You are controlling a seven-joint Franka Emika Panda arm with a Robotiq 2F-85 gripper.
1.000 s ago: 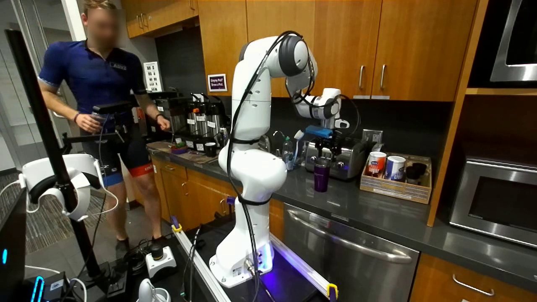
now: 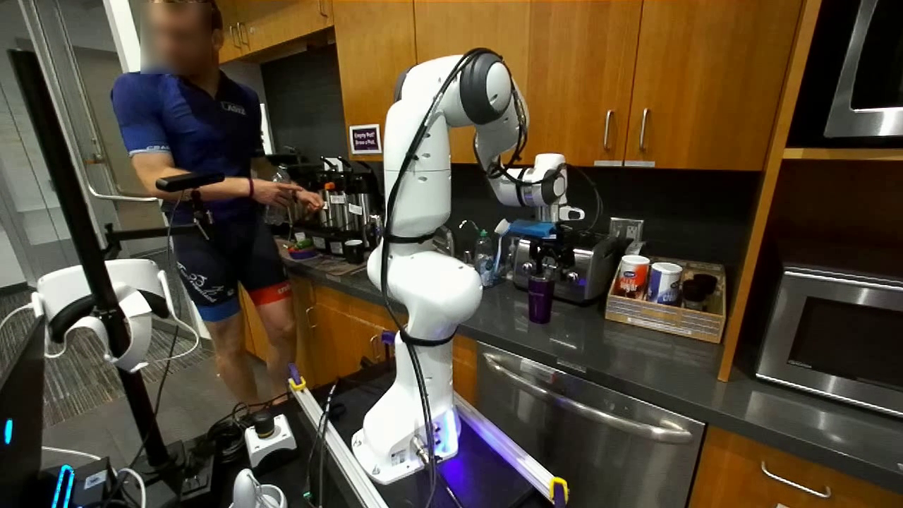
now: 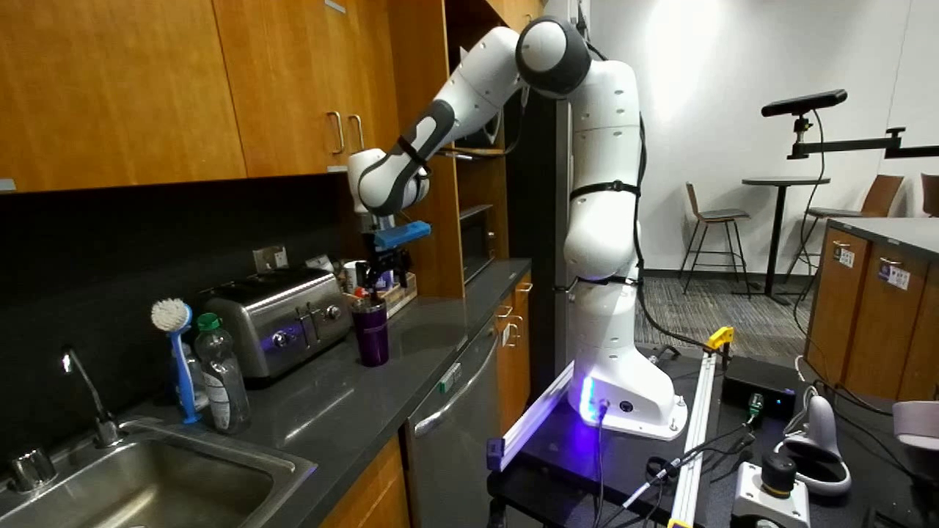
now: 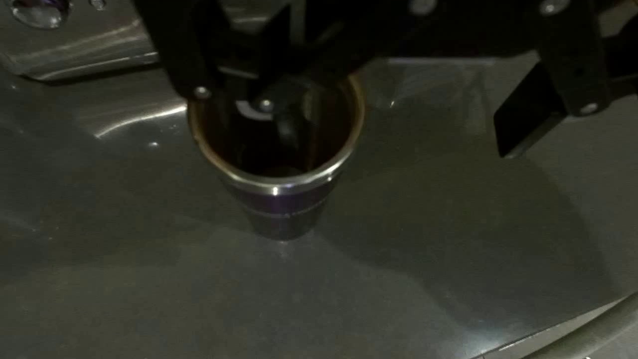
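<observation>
A purple tumbler (image 2: 541,298) with a silver rim stands upright on the dark counter (image 3: 422,339), in front of the toaster. Seen from the wrist, the tumbler (image 4: 281,200) is open at the top and looks dark inside. My gripper is open just above it, with its fingers wide apart. One finger is over the tumbler's mouth and seems to reach into it; how deep I cannot tell. Well outside the rim, to the right, the other finger (image 4: 526,113) hangs over bare counter. The far part of the rim is hidden behind the gripper.
The steel toaster (image 3: 277,321) stands close behind the tumbler. A box (image 2: 660,322) of canisters is to its right in exterior view 1. A soap bottle (image 3: 221,374), a brush (image 3: 183,374) and the sink (image 3: 264,466) lie on the other side. A person (image 2: 199,161) stands beyond the arm.
My gripper has come down toward the tumbler and shifted slightly left in exterior view 1. The tumbler stays where it was. The person has moved right and now leans toward the counter, hands together.
</observation>
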